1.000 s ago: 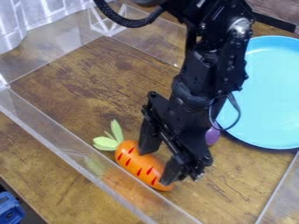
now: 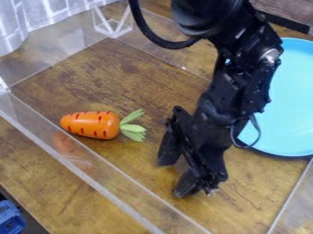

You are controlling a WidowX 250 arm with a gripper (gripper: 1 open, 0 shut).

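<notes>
An orange toy carrot [image 2: 91, 124] with green leaves lies on the wooden floor of a clear-walled area, to the left of my black gripper [image 2: 181, 166]. The gripper is low over the board, apart from the carrot, its fingers pointing down and left. Whether anything is between them is hard to make out.
A blue plate [image 2: 286, 101] lies at the right, partly behind the arm. Clear plastic walls [image 2: 73, 164] border the board on the left and front. The board around and above the carrot is free.
The carrot has shifted up and left and turned, its leaves now pointing right. The gripper has moved slightly and no longer is at the carrot.
</notes>
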